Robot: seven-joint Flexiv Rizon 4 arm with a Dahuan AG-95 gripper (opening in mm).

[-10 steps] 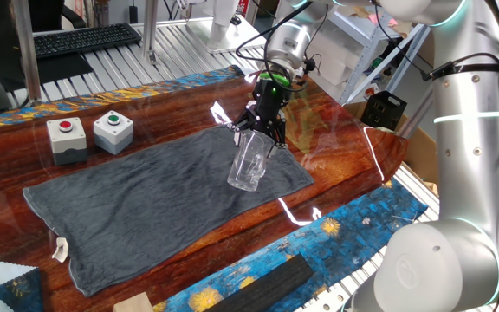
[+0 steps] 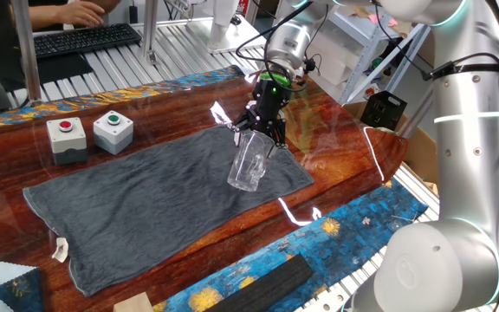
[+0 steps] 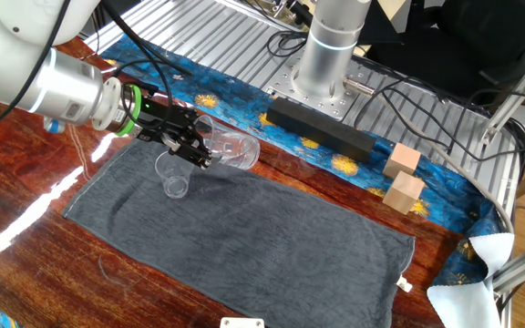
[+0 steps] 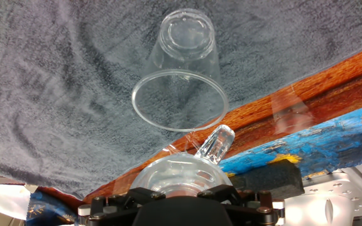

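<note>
A clear glass mug (image 4: 175, 171) with a thick handle (image 4: 217, 144) sits between the fingers of my gripper, which is shut on it. In exterior view 2 the mug (image 3: 235, 149) is tipped well over on its side, held out from the gripper (image 3: 204, 155). Close by, a clear plastic cup (image 4: 184, 59) stands upright on the grey towel (image 4: 68, 81), its open rim facing up towards the wrist camera. Exterior view 1 shows the mug (image 2: 249, 161) and cup overlapping, so whether they touch cannot be told there. No contents are discernible in either.
Two button boxes, one red (image 2: 66, 139) and one green (image 2: 113, 131), stand beyond the towel. A black bar (image 3: 320, 129) and two wooden blocks (image 3: 402, 161) (image 3: 403, 192) lie along the blue cloth. Most of the towel is bare.
The arm, the gripper and the mug look unmoved. Only a person's hands near the keyboard in the background have come into view and shifted.
</note>
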